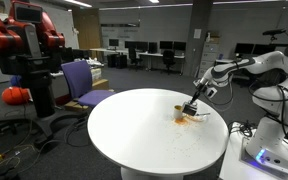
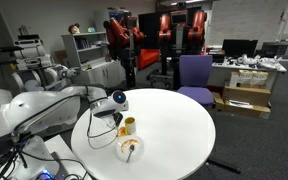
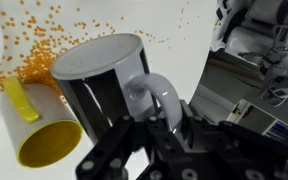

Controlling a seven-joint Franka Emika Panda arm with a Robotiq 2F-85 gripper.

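Observation:
A black-and-white mug (image 3: 96,92) fills the middle of the wrist view, its white handle (image 3: 164,97) at my gripper. The fingers are shut on that handle, though the fingertips are hard to make out. Beside the mug is a yellow-and-white cup (image 3: 46,140), whose yellow inside faces the camera. Small orange bits (image 3: 49,45) lie scattered over the table around both. In the first exterior view the held mug (image 1: 190,109) looks dark and sits just right of the yellow cup (image 1: 179,113). Whether the mug touches the table cannot be told.
A white plate (image 2: 129,155) with a utensil (image 2: 131,150) lies near the yellow cup. Most of the round white table (image 1: 129,125) is bare. A purple chair (image 1: 79,82) stands behind it.

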